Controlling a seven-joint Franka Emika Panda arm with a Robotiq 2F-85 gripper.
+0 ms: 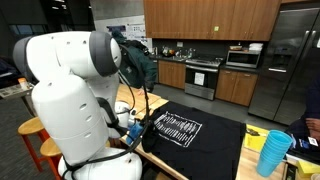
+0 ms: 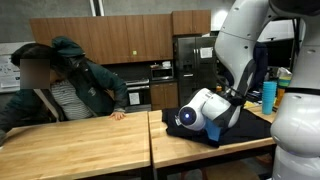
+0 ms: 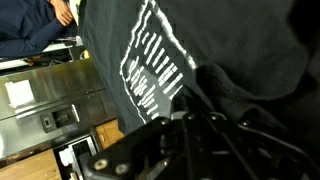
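A black cloth (image 1: 185,128) with a white rectangular print lies spread over the table in exterior view 1. My gripper (image 2: 213,137) is low at the cloth's near left edge, partly masked by the arm in both exterior views. From the wrist camera, the dark fingers look shut at the bottom of the picture. Just in front of them the cloth (image 3: 240,85) is bunched into a raised fold, with the white print beyond. Whether any cloth is pinched between the fingers is too dark to tell.
Blue cups (image 1: 273,152) stand on the right of the table, near a yellow item (image 1: 256,138). A person in a dark green jacket (image 2: 85,75) stands beside the table's far left. The bare wooden tabletop (image 2: 90,145) is clear on that side.
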